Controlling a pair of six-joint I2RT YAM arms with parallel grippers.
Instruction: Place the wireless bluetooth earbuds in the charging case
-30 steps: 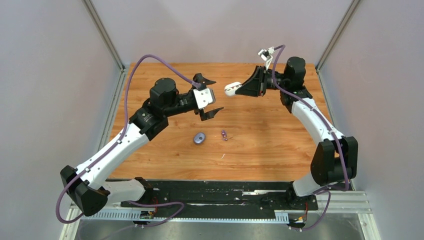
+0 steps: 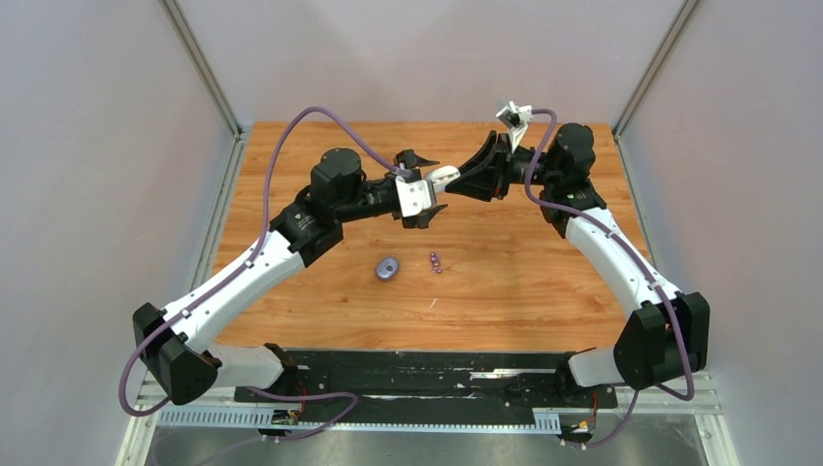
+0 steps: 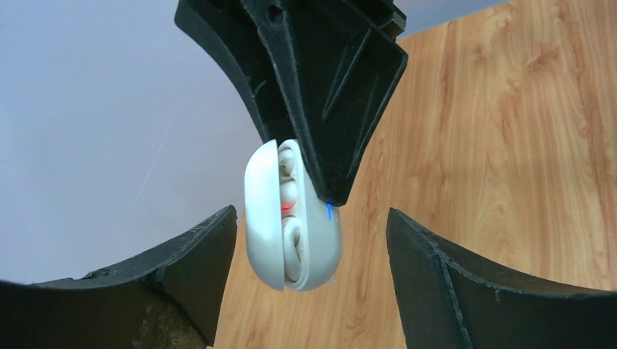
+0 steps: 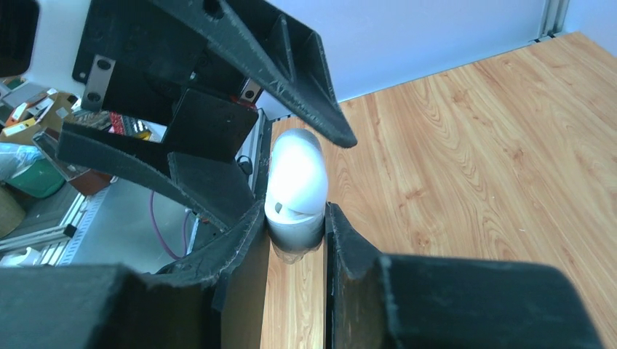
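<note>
The white charging case [image 2: 444, 176] is held up above the table, with my right gripper [image 2: 460, 183] shut on one end of it. In the left wrist view the case [image 3: 320, 240] has its lid partly open. White rounded earbuds [image 3: 289, 193] sit inside the gap, beside a small red glow; a blue light shows on the outside. My left gripper is open, its fingers [image 3: 207, 251] on either side of the case and apart from it. The right wrist view shows the case [image 4: 297, 174] pinched between the right fingers, the left fingers behind it.
An oval grey-purple object [image 2: 387, 269] and several small purple beads [image 2: 435, 262] lie on the wooden table [image 2: 505, 291] below the grippers. The table is otherwise mostly clear. A purple cable [image 2: 267, 209] runs along the left arm.
My left gripper has moved right, from apart to around the case, lately. The right gripper has shifted slightly left, toward the front and up with the case still in it.
</note>
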